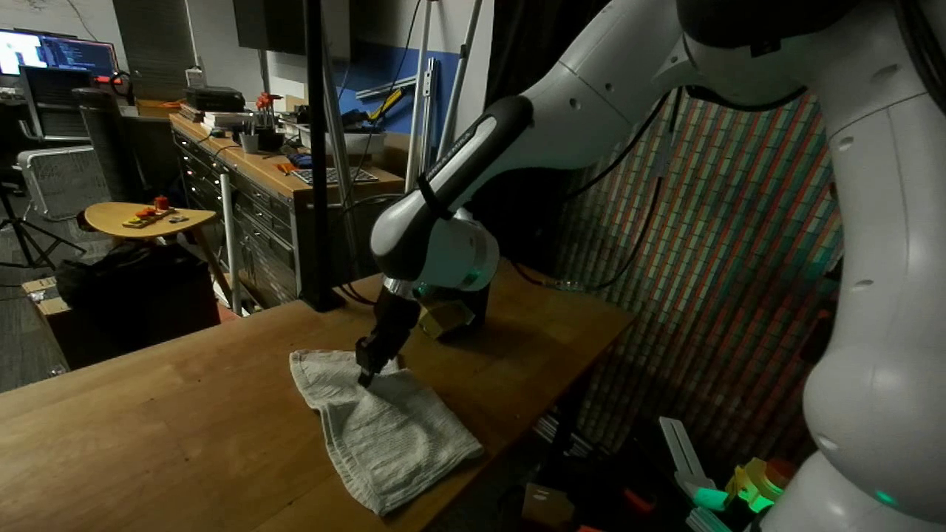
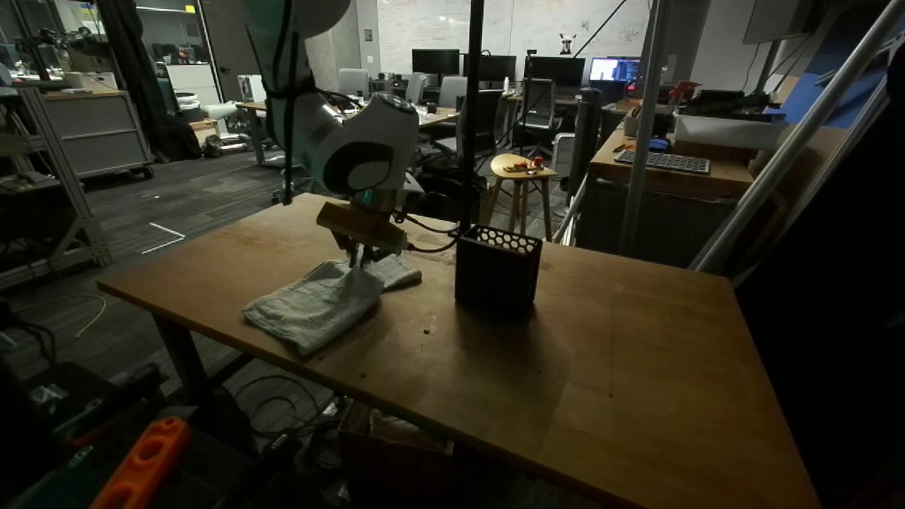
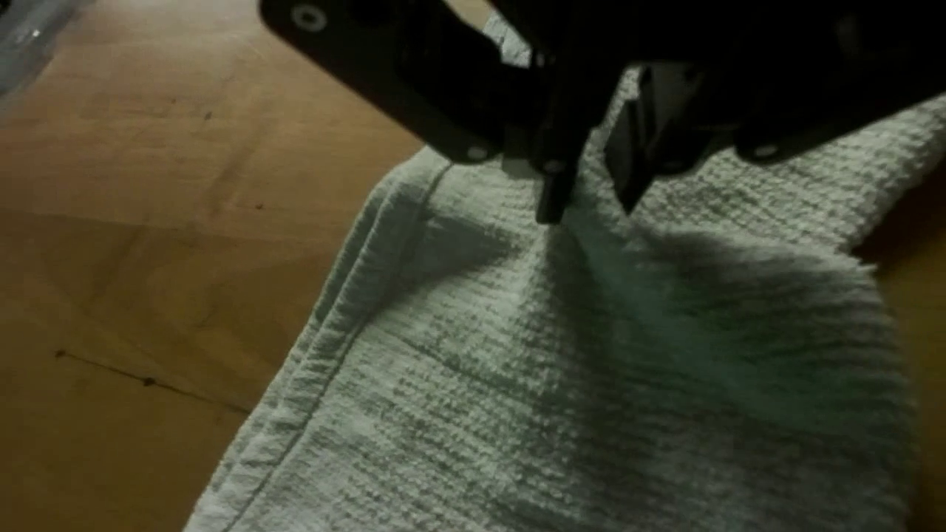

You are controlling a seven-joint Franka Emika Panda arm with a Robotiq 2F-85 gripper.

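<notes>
A pale, ribbed cloth [image 1: 390, 439] lies rumpled and partly folded near one edge of the wooden table [image 1: 160, 434]. My gripper [image 1: 365, 380] points down at its upper part. In the wrist view, the two fingertips of the gripper stand a short way apart, so it is partly open. Creases in the cloth [image 3: 426, 372] gather beneath them, and a raised fold runs from the gap toward the lower right. Whether any fabric still sits between the fingers is hard to see. Exterior view 2 shows the gripper [image 2: 360, 257] low over the cloth [image 2: 318, 309].
A black basket with a honeycomb-patterned rim [image 2: 498, 276] stands on the table beside the cloth. Bare tabletop [image 2: 645, 365] stretches to the basket's right in exterior view 2. A dark upright post [image 1: 315, 177] rises at the table's far edge.
</notes>
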